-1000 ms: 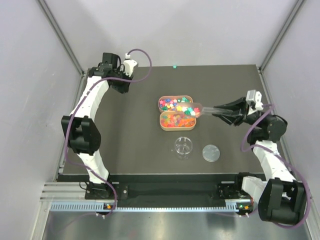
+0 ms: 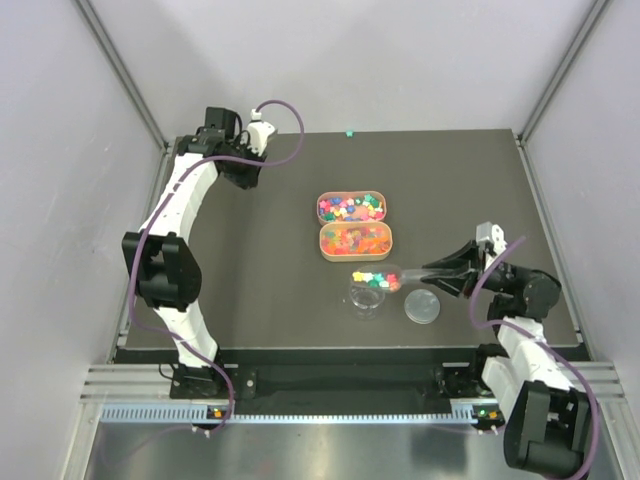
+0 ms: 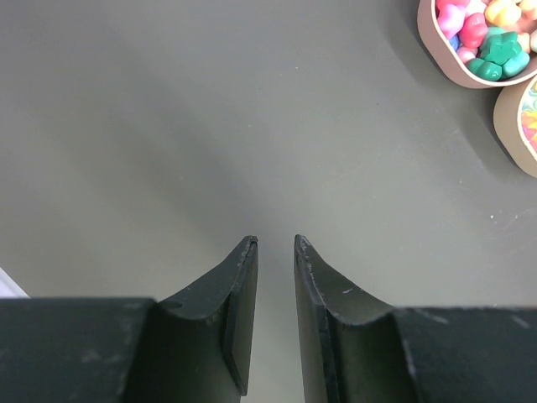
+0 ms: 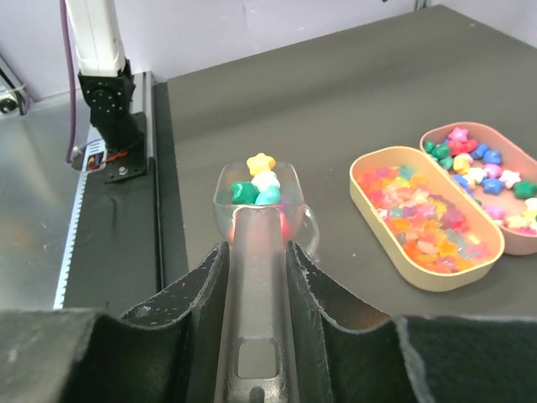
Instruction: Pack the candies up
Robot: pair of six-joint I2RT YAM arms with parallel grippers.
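My right gripper is shut on the handle of a clear scoop (image 4: 258, 290). In the scoop's bowl lie several candies (image 4: 256, 191), green, yellow, white and teal. From above, the bowl hangs over the far rim of an empty-looking clear jar (image 2: 366, 302). A round clear lid (image 2: 422, 306) lies to the jar's right. Behind are two oblong boxes: a pink one (image 4: 518, 241) of star-like candies and a peach one (image 4: 394, 256) of translucent gummy candies. Far off at the back left, my left gripper is slightly open, bare grey table between its fingertips.
The table (image 2: 270, 280) is mostly clear on its left side and along the back. A dark rail (image 2: 330, 356) runs along the front edge. A small green bit (image 2: 349, 133) sits at the back edge.
The right arm has brought the loaded scoop forward, from above the boxes to the jar's far rim. The left arm looks unmoved; jar, lid and boxes stay in place.
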